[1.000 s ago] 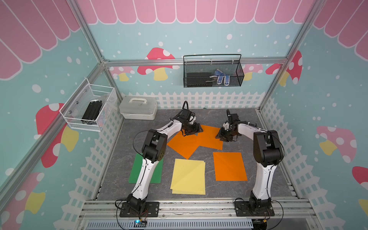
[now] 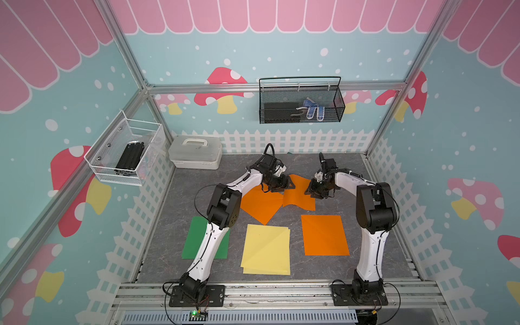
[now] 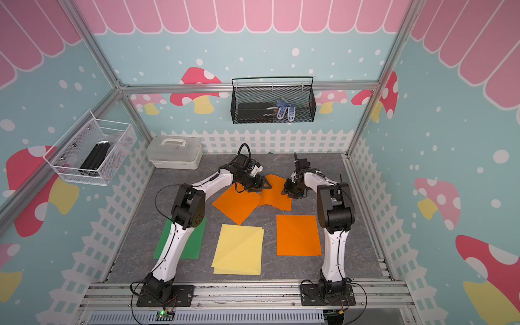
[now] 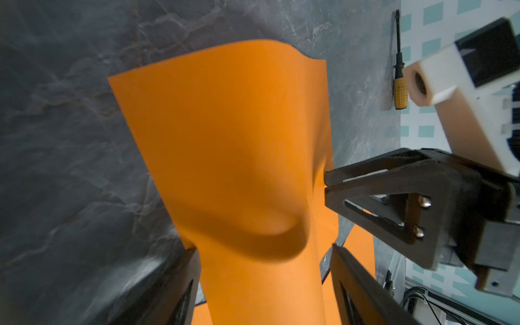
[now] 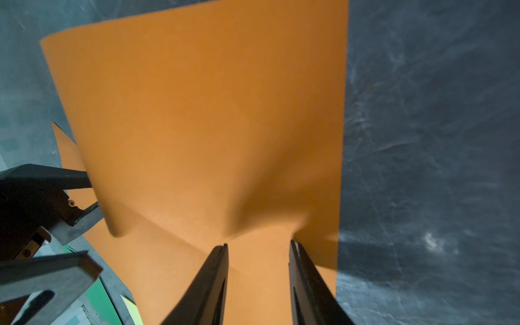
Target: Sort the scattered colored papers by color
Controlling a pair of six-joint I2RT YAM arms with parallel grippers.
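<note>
An orange paper [image 2: 299, 194] is buckled upward between my two grippers at the table's middle. My left gripper stands over its left side, fingers apart on either side of the raised fold. At its right side, my right gripper has its fingers apart too, tips close to the sheet; whether they touch it I cannot tell. A second orange paper [image 2: 262, 208] lies turned at an angle, partly under the left arm. Nearer the front are a flat orange paper [image 2: 325, 235], overlapping yellow papers [image 2: 265, 250] and a green paper [image 2: 196, 238] partly hidden by the left arm.
A lidded grey box [image 2: 195, 152] stands at the back left. A white wire basket [image 2: 146, 135] and a black mesh basket [image 2: 281, 89] hang on the walls. A screwdriver [image 4: 400, 89] lies near the right fence. Bare table shows right of the front orange paper.
The middle orange paper lay nearly flat and is now arched, its front edge wavy. My left gripper has shifted right; the right gripper has barely moved.
</note>
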